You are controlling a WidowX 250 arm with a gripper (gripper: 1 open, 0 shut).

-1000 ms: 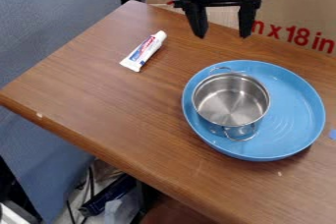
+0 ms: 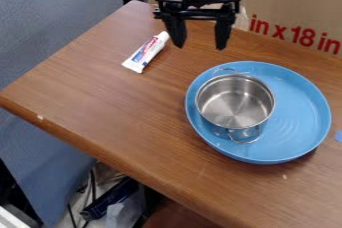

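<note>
My gripper (image 2: 201,36) hangs at the top centre over the back of the wooden table, its two black fingers spread open with nothing between them. To its lower left lies a white toothpaste tube (image 2: 146,53) with red and blue print. At the right, a steel pot (image 2: 235,108) stands on a blue plate (image 2: 297,119).
The wooden table (image 2: 107,112) is bare across its left and front parts. A cardboard box (image 2: 289,2) stands behind the table. Beside the table's left edge is a blue-grey surface, with clutter on the floor below.
My gripper has shifted to the left, toward the toothpaste tube, with its fingers still apart. The tube, pot and plate have not moved.
</note>
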